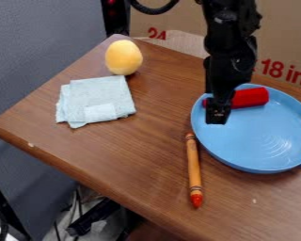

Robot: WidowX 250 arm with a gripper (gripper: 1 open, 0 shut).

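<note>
My black gripper (218, 105) hangs low over the left rear of a blue plate (260, 141), fingers down around the left end of a red cylinder (251, 97) lying on that plate. The arm hides part of the cylinder, and I cannot tell whether the fingers grip it. An orange crayon (194, 174) with a red tip lies on the table just left of the plate.
A folded pale cloth (94, 99) lies on the left of the wooden table (102, 155), with a yellow egg-shaped object (123, 57) behind it. Cardboard stands at the back. The table's centre and near left are clear.
</note>
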